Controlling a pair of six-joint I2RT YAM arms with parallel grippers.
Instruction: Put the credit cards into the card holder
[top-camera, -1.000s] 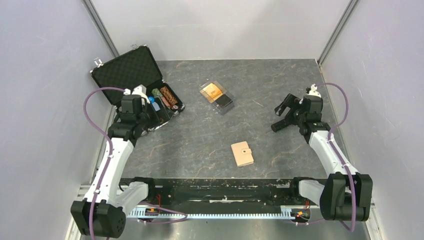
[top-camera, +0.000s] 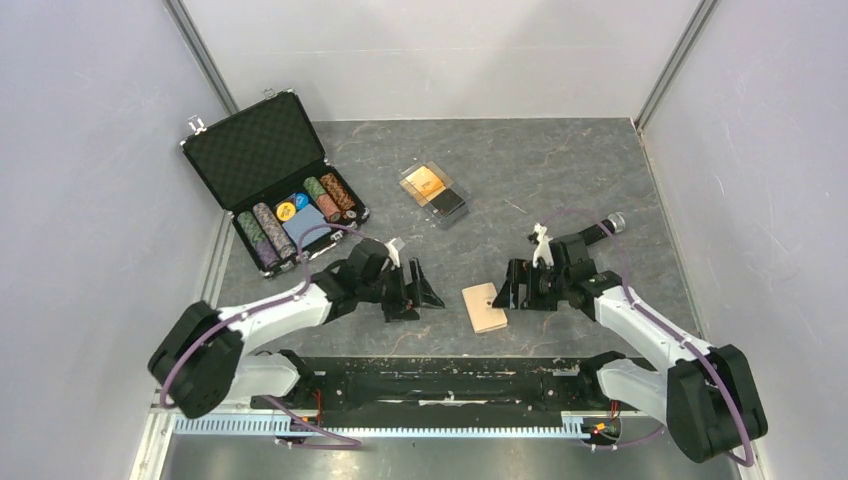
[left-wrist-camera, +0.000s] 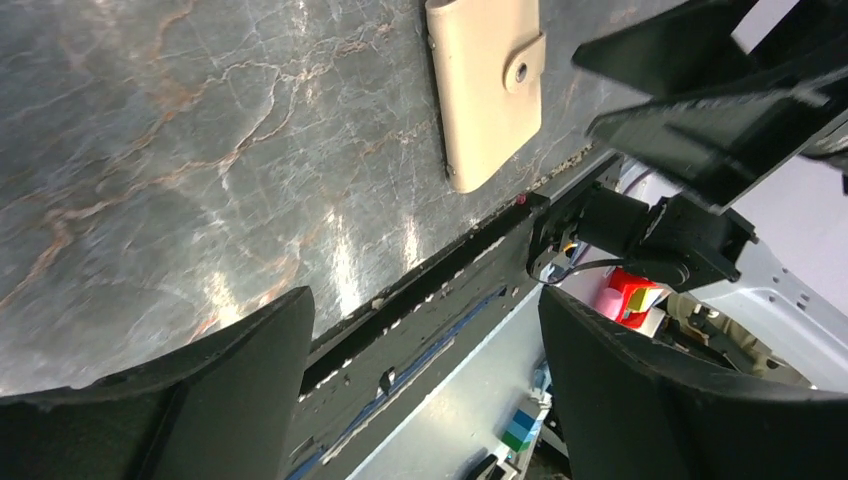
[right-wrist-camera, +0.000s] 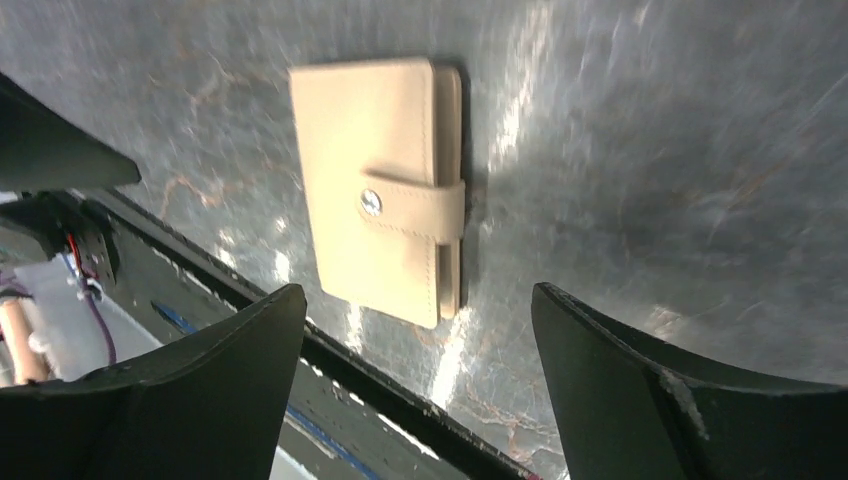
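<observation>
A beige card holder (top-camera: 481, 308) lies closed on the grey table near its front edge, its snap strap fastened across the side. In the right wrist view the holder (right-wrist-camera: 375, 240) sits ahead of my right gripper, whose fingers stand apart with nothing between them. My right gripper (top-camera: 503, 285) is just right of the holder, above the table. To the holder's left is my left gripper (top-camera: 430, 288), likewise open and empty; its own view shows the holder (left-wrist-camera: 487, 100) at the top. No loose credit cards can be made out.
A clear box (top-camera: 436, 195) with a yellow and a black part lies at the back middle. An open black case (top-camera: 262, 150) with poker chips stands at the back left. A dark cylinder (top-camera: 604, 228) lies behind the right arm. The table centre is clear.
Both arms have come inward and toward the front, the left from over the case, the right from beside the cylinder. They now flank the holder, which has not moved.
</observation>
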